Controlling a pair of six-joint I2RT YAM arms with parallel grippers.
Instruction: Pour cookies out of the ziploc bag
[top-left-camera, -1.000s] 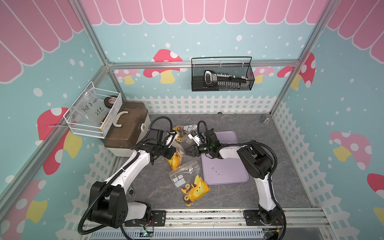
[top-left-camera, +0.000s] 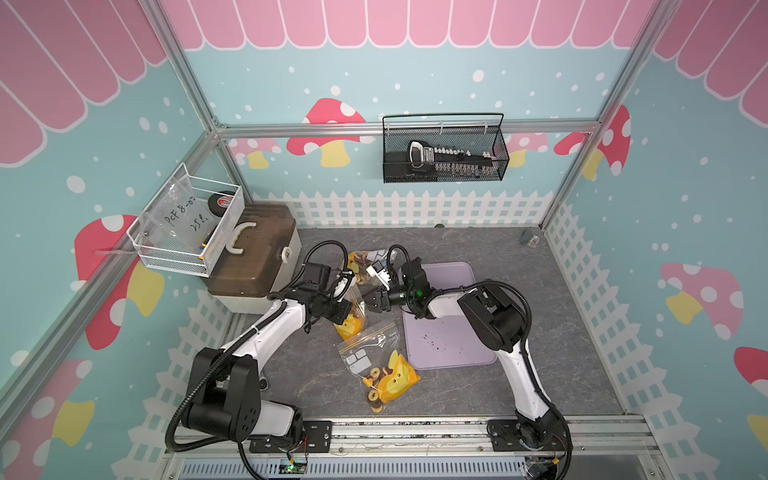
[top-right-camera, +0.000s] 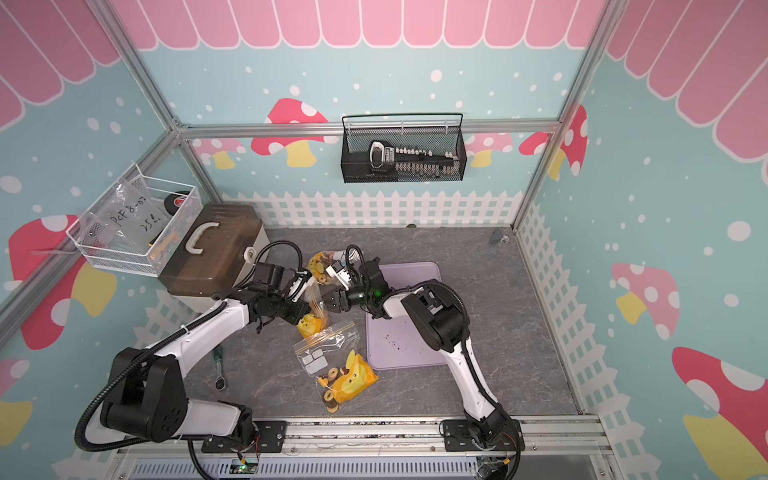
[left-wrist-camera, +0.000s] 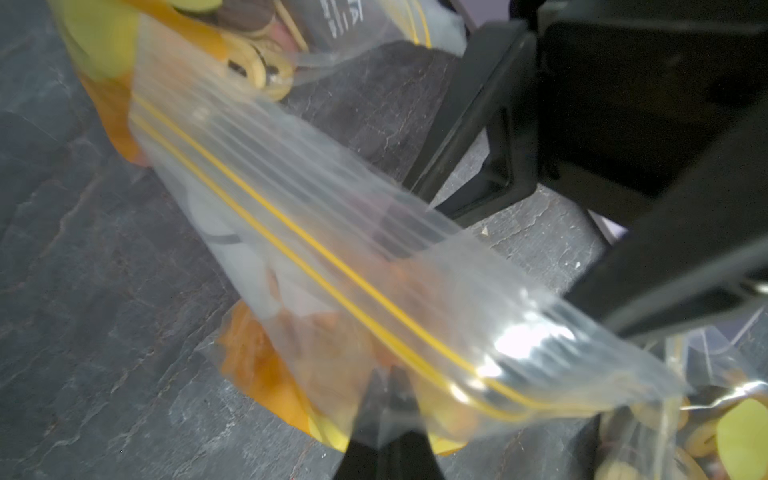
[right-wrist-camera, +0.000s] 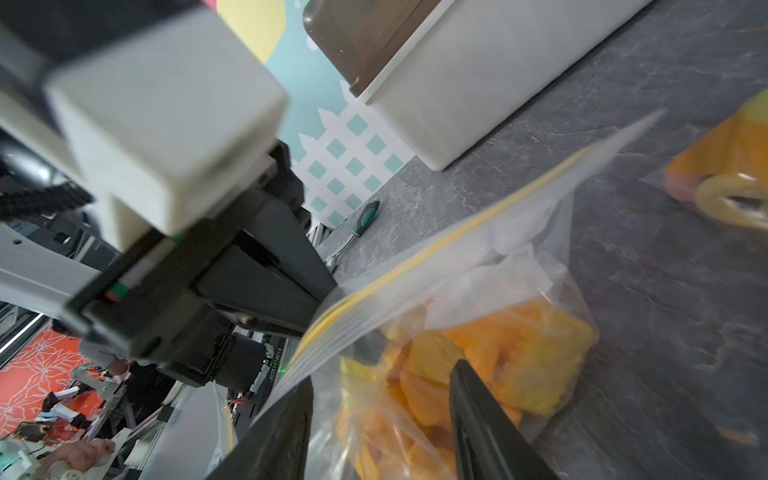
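The ziploc bag (left-wrist-camera: 312, 256) with yellow zip lines and orange packaging inside stands with its mouth raised between my grippers. My left gripper is shut, its fingertips seen through the clear film; whether film is pinched between them I cannot tell. In the right wrist view the left gripper's fingers reach the bag's (right-wrist-camera: 488, 280) zip edge. My right gripper is open on the other side, with clear film showing between its fingers. From above, the arms partly cover this bag (top-left-camera: 349, 326). A lilac tray (top-left-camera: 448, 352) lies under the right arm, holding only dark specks.
A second cookie bag (top-left-camera: 396, 377) lies flat in front, and a third (top-left-camera: 364, 264) lies behind the grippers. A brown-lidded bin (top-left-camera: 252, 256) stands back left, beneath a white wire basket (top-left-camera: 188, 256). The table right of the tray is clear.
My right arm has shifted slightly left, bringing its gripper closer to the bag. The left arm has moved only a little. The tray and the other bags are where they were.
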